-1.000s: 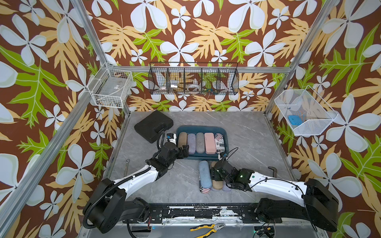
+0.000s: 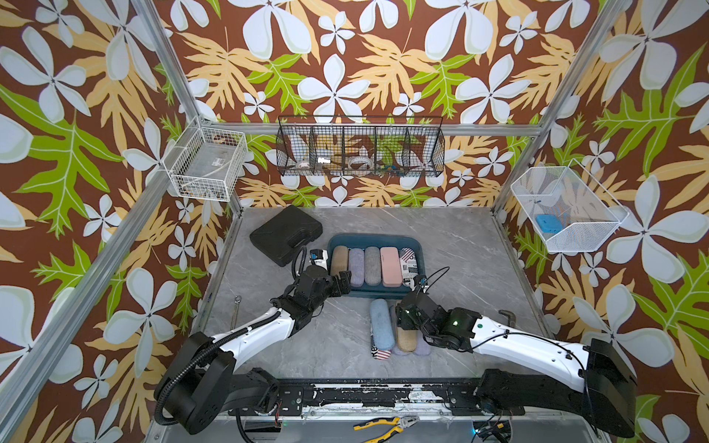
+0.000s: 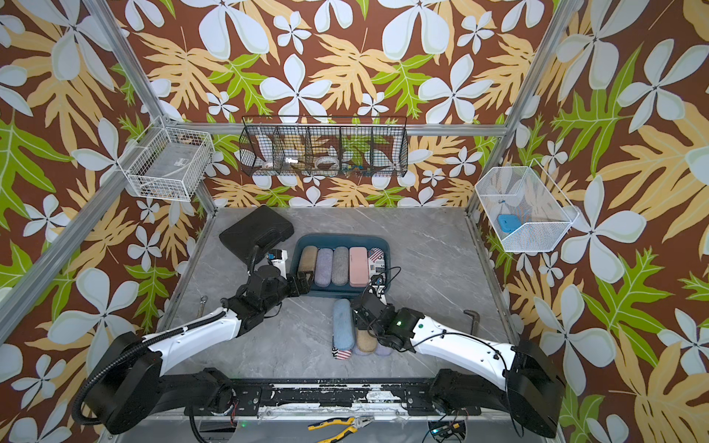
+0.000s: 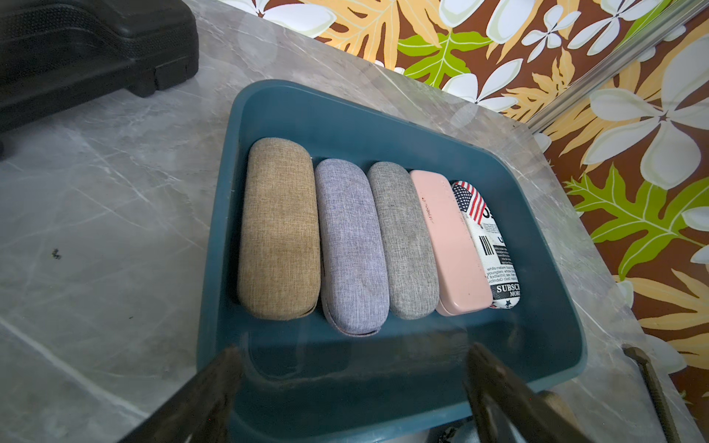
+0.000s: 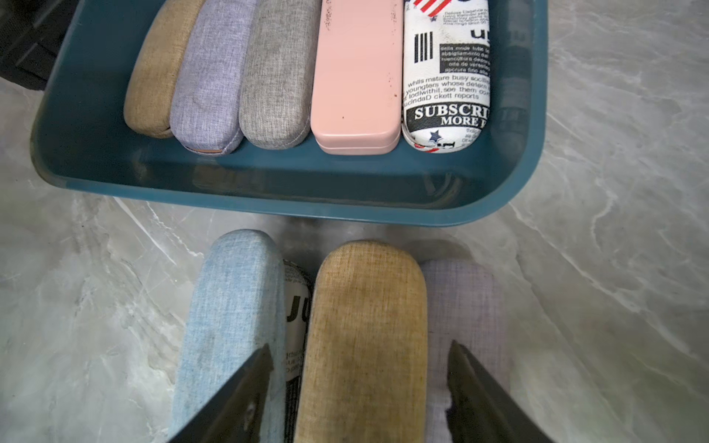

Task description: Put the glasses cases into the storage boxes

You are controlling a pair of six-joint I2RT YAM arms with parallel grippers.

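Five glasses cases, brown (image 4: 277, 225), lavender (image 4: 350, 243), grey (image 4: 402, 243), pink (image 4: 450, 243) and printed (image 4: 487, 254), lie side by side in a teal box (image 4: 546, 310). My left gripper is open over its near-left part, nothing between the fingers. In front of the box lie a light-blue case (image 5: 229, 325), a tan case (image 5: 362, 317), a mauve case (image 5: 469, 310) and a printed case (image 5: 295, 317) partly hidden beneath or between them. My right gripper is open above the tan case, fingers either side of it, contact not visible.
A black hard case (image 2: 284, 234) sits left of the box. Wire baskets (image 2: 358, 147) hang on the walls. A wrench (image 2: 235, 313) lies at the left edge. The right part of the table (image 2: 472, 258) is mostly clear.
The right arm and gripper have shifted slightly right over the cases in front of the box. The left arm and the cases look unchanged.
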